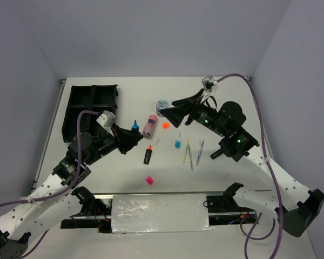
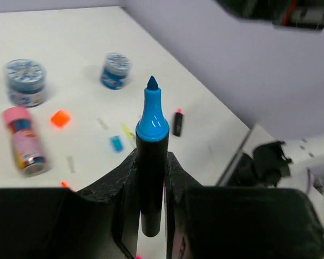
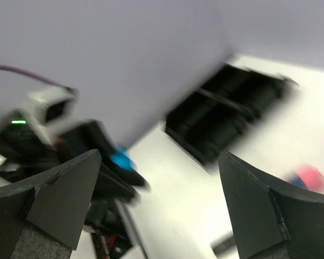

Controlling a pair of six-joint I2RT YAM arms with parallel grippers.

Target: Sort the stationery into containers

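Note:
A marker with a blue top and black barrel (image 2: pixel 153 121) stands upright in the left wrist view, my left gripper (image 1: pixel 130 139) shut on its barrel. My right gripper (image 1: pixel 168 108) is open and empty, raised over the table to the right; its wide-apart fingers (image 3: pixel 259 208) show in the right wrist view. At the back left stands the black compartment box (image 1: pixel 92 102). On the table lie a pink-capped bottle (image 1: pixel 149 127), a black marker with red tip (image 1: pixel 147 155), an orange piece (image 1: pixel 165 125), a blue piece (image 1: pixel 177 144) and a pink piece (image 1: pixel 149 179).
Two blue-and-white jars, a nearer jar (image 2: pixel 26 83) and a farther jar (image 2: pixel 116 70), show in the left wrist view. Several thin sticks (image 1: pixel 191 156) lie right of centre, and a dark marker (image 1: pixel 216 154) beside the right arm. The table's front left is bare.

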